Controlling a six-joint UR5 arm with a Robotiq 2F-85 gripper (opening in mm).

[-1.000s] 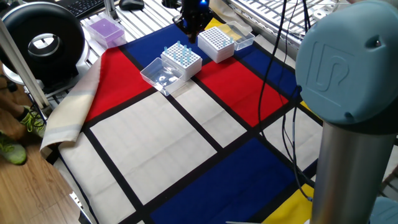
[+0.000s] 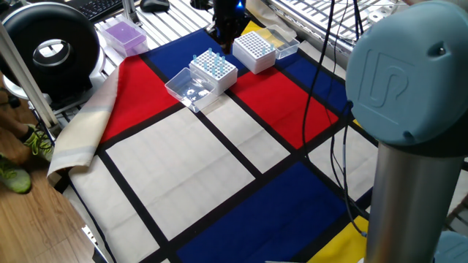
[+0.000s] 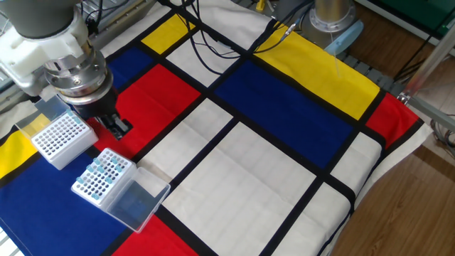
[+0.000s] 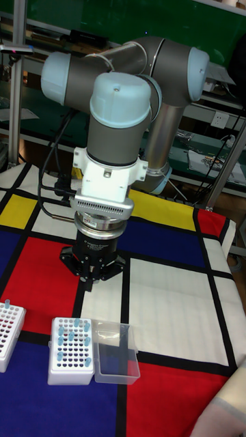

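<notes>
A white tip rack (image 3: 106,181) holds several pale blue tips, standing upright in its holes. Its clear lid (image 3: 138,199) lies open beside it. The second white rack (image 3: 64,142) shows mostly empty holes, with one bluish tip (image 4: 7,302) near its far edge. My black gripper (image 3: 121,129) points down above the cloth, just behind the two racks in exterior view 3 and apart from both. In exterior view 1 the gripper (image 2: 225,50) appears dark beyond the racks. Its fingers are too dark and small to show whether they are apart, and nothing is clearly visible between them.
A purple-topped box (image 2: 126,38) stands at the table's far left corner in exterior view 1. Black cables (image 3: 213,50) hang over the cloth. The cloth's wide white panel (image 3: 245,181) is bare, and one cloth edge (image 2: 91,120) is folded up.
In exterior view 1 my gripper sits slightly lower and its outline looks a little narrower than before. The arm's blue joint cap has shifted slightly. Racks, tips and lids stay in place.
</notes>
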